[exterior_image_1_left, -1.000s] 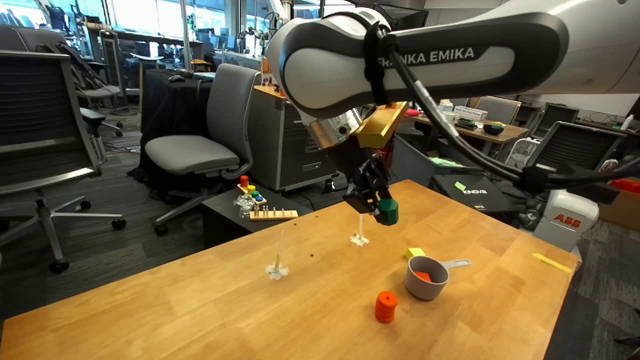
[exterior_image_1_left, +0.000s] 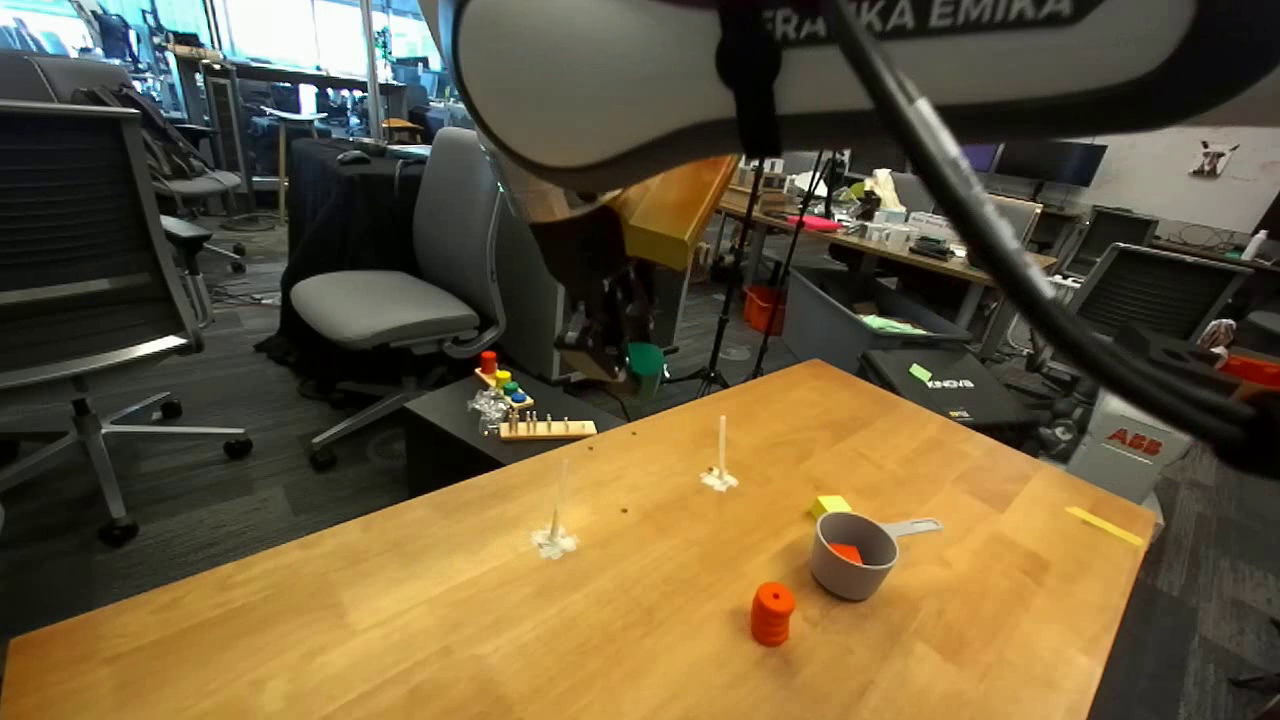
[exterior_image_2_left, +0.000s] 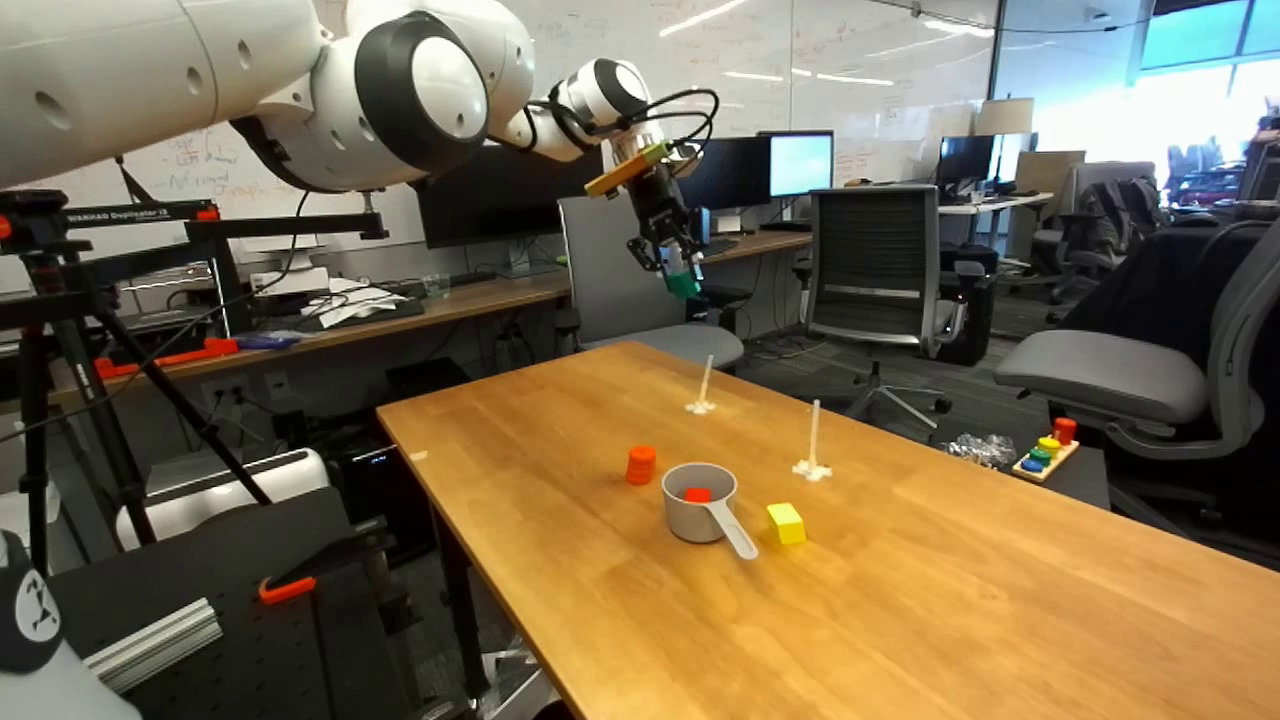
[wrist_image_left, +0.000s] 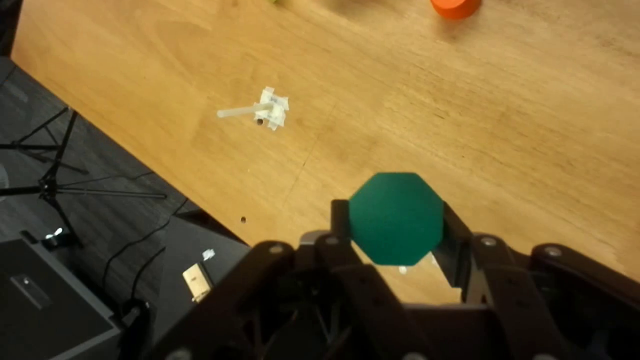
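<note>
My gripper is shut on a green octagonal block (wrist_image_left: 397, 219), with one finger against each side of it. In exterior view 2 the green block (exterior_image_2_left: 684, 284) hangs high, beyond the far part of the table. Two thin upright pegs stand taped to the table: one peg (exterior_image_1_left: 722, 446) toward its back edge, another peg (exterior_image_1_left: 558, 514) further left. A grey measuring cup (exterior_image_1_left: 854, 558) holds a red piece (exterior_image_1_left: 846, 553). Close to the cup are a yellow block (exterior_image_2_left: 786, 523) and a stack of orange-red discs (exterior_image_1_left: 773, 614).
The wooden table (exterior_image_1_left: 360, 600) is largely bare on its left side in exterior view 1. Past its back edge, a low dark stand bears a wooden peg board (exterior_image_1_left: 547, 428) and a coloured shape toy. Office chairs (exterior_image_1_left: 384, 300) surround the area.
The arm has carried the green block up and to the left in exterior view 1, away from above the back peg. The objects on the table have stayed put.
</note>
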